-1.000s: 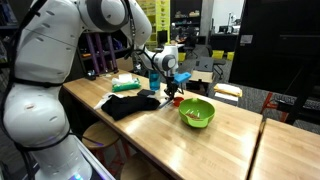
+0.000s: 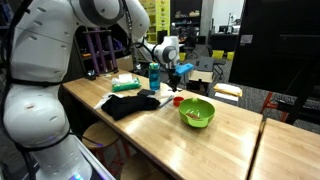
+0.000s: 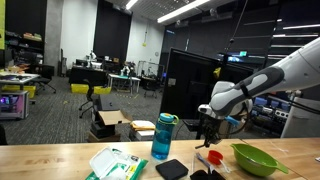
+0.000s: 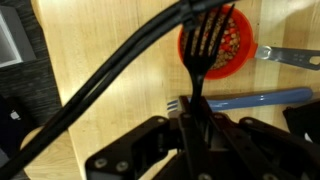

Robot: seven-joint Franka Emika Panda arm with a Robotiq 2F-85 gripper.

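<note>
A black fork-like utensil (image 4: 203, 50) with long tines stands out from my gripper, which is shut on its handle. In the wrist view the tines overlap a red cup (image 4: 232, 65) with small brown pieces inside and a metal handle (image 4: 290, 55). Exterior view 2 has the gripper (image 3: 208, 122) above the table, and the utensil (image 3: 209, 136) hangs below it, over the red cup (image 3: 215, 157). A green bowl (image 2: 197, 120) stands on the table beside the red cup (image 2: 178, 101).
Beneath the gripper lies a blue-handled tool (image 4: 255, 100). A blue bottle (image 3: 164, 137) stands near the cup, and a dark cloth (image 2: 130, 105) lies to the left in exterior view 1. Bare wooden table (image 2: 220, 145) extends in front of the bowl.
The gripper and the black utensil have risen a little from close to the red cup. The cup and the bowl look unmoved.
</note>
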